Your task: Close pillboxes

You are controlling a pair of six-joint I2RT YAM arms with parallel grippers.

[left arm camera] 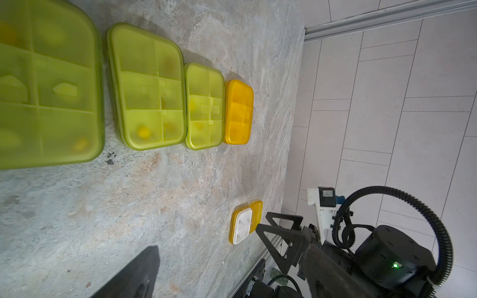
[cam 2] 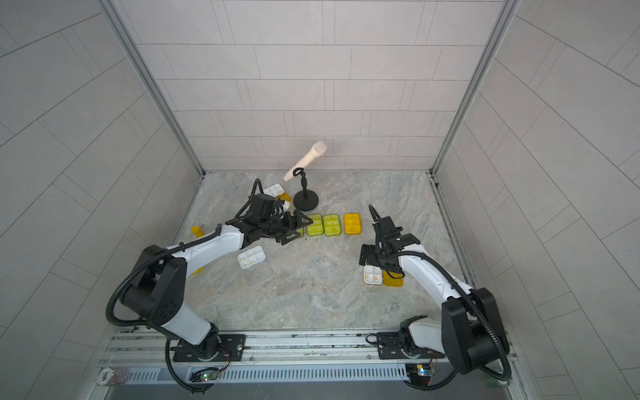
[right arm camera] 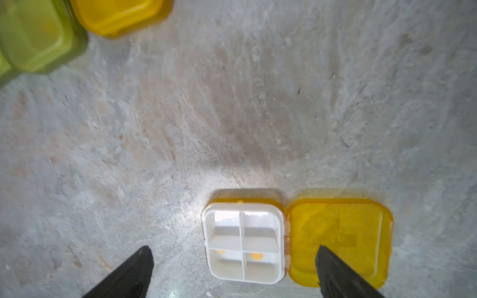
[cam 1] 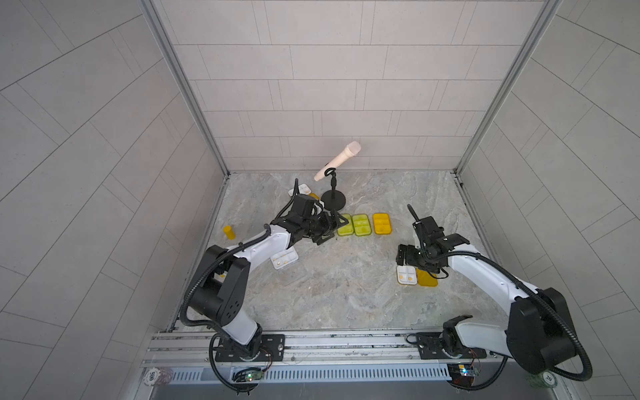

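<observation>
Below my right gripper lies an unfolded pillbox: a white compartment tray (right arm camera: 243, 243) with orange pills, and its yellow lid (right arm camera: 340, 241) flat on the table to the right. The right fingers are open, with the tray and part of the lid in the span between the fingers. My left gripper stands open over bare table beside a row of closed pillboxes. In the left wrist view these are a large green box (left arm camera: 49, 84), two more green ones (left arm camera: 146, 87), and a closed orange pillbox (left arm camera: 239, 111).
An open white pillbox tray (cam 1: 284, 258) lies below the left arm, and another (cam 1: 300, 190) stands behind it. A microphone on a black stand (cam 1: 333, 198) is at the back. A small yellow object (cam 1: 229, 232) sits at the left. The front middle of the table is clear.
</observation>
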